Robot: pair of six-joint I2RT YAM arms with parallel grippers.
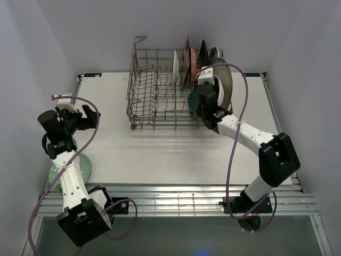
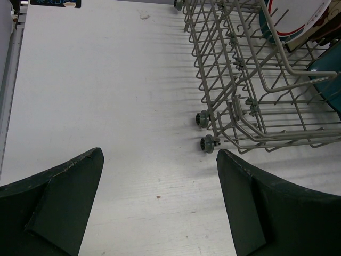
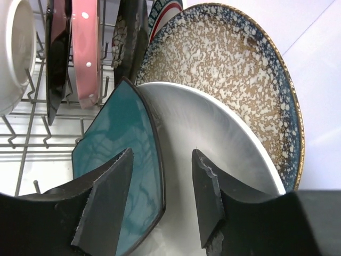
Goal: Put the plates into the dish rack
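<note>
The dish rack (image 1: 144,106) holds several plates at its right half. In the right wrist view my right gripper is open over a teal square plate (image 3: 117,144) and a white plate (image 3: 213,133); a speckled plate (image 3: 245,64) leans behind them. From above, that gripper hides part of these plates. My left gripper (image 1: 81,120) stands open left of the rack, empty, with bare tabletop between its fingers in the left wrist view. A pale green plate (image 1: 83,169) lies at the front left, partly under the left arm.
A pink-edged plate (image 3: 85,53), a white dish (image 3: 10,64) and dark plates stand farther back in the rack. The rack's left part is empty. The table's middle front (image 1: 160,154) is clear. Walls border the back and sides.
</note>
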